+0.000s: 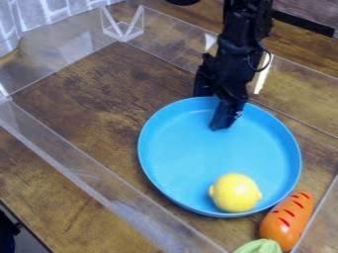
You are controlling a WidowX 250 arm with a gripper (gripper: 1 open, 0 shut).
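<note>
My black gripper (215, 107) reaches down from the top of the view to the far rim of a blue plate (185, 158), its fingers around or over that rim; whether they touch it is unclear. A yellow round object, lemon-like (235, 193) sits in the near right part of the plate. An orange carrot (290, 217) with a green top lies outside the plate at the lower right. The dark fingers are hard to make out against each other.
Clear plastic walls edge the wooden surface (93, 89) along the back, the left and the front. The wood left of the plate is bare.
</note>
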